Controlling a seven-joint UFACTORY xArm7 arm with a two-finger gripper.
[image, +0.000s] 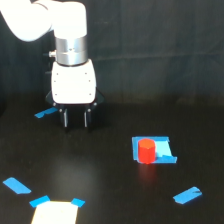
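A small red cylinder-like object stands at right of centre, within a blue taped square that has a pale patch inside. My white arm comes down from the upper left. Its gripper hangs left of the red object and farther back, well apart from it. The two dark fingers are spread, and nothing shows between them. Against the dark background, the fingertips' height above the table is hard to tell.
A pale, flat-looking object sits at the bottom edge, with blue tape at its corners. More blue strips lie at the left and lower right. The dark surface between is clear.
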